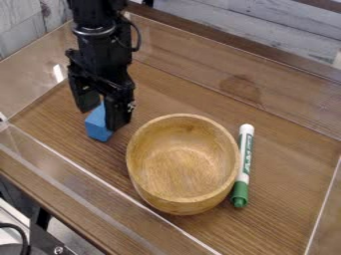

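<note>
My black gripper is low over a blue block on the wooden table at left, its open fingers around or just above the block's upper part. The block's top is partly hidden by the gripper, and whether the fingers touch it cannot be told.
A wide tan wooden bowl sits right of the block. A green and white marker lies right of the bowl. The back of the table is clear. Black cables hang at the lower left.
</note>
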